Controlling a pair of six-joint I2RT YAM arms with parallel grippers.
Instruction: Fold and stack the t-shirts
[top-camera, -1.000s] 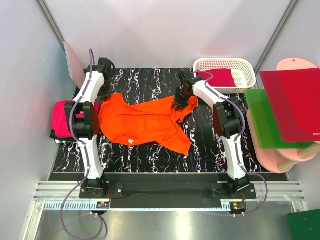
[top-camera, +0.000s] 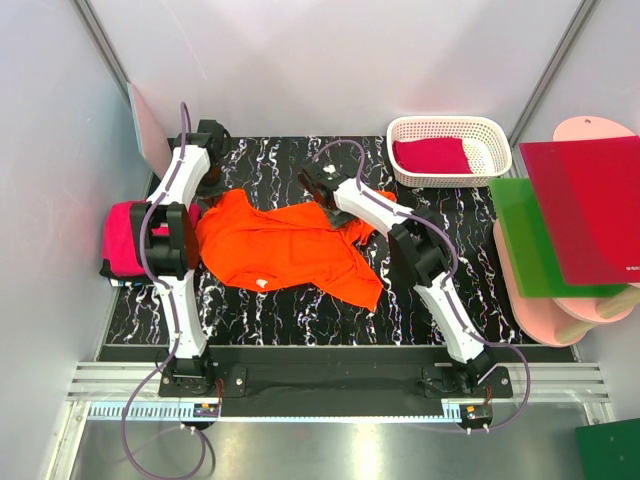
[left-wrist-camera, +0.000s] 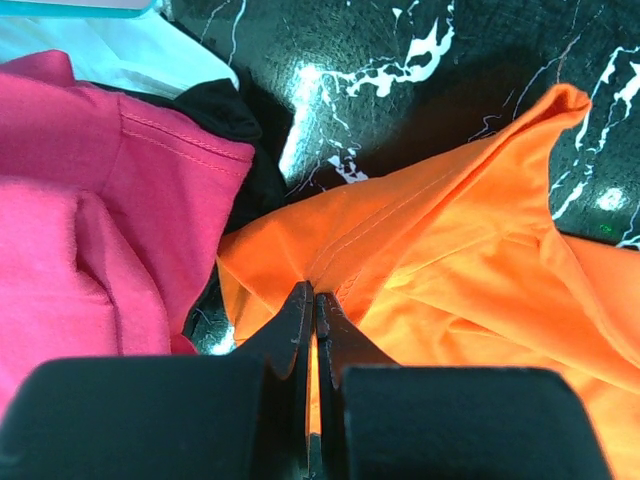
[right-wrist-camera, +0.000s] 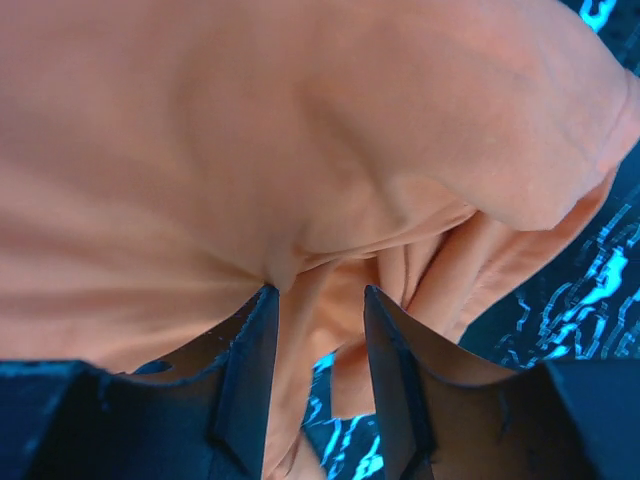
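An orange t-shirt (top-camera: 285, 250) lies spread and rumpled across the middle of the table. At its upper left edge my left gripper is shut, its tips against the cloth; whether any fabric is pinched between them I cannot make out. My right gripper stands open low over the shirt's upper right part, with creased orange fabric (right-wrist-camera: 430, 200) in front of and below its fingers. Left of the shirt sits a stack of folded cloth with a pink shirt (top-camera: 120, 240) on top. Black and light blue cloth edges show beneath it in the left wrist view.
A white basket (top-camera: 485, 180) at the back right holds a folded red cloth (top-camera: 432, 156). Red and green boards (top-camera: 590, 210) stand at the right edge. Bare black marbled table (top-camera: 265, 325) shows in front of and behind the orange shirt.
My right gripper has moved left across the shirt's upper part, away from its right end. The left arm and the shirt look unchanged.
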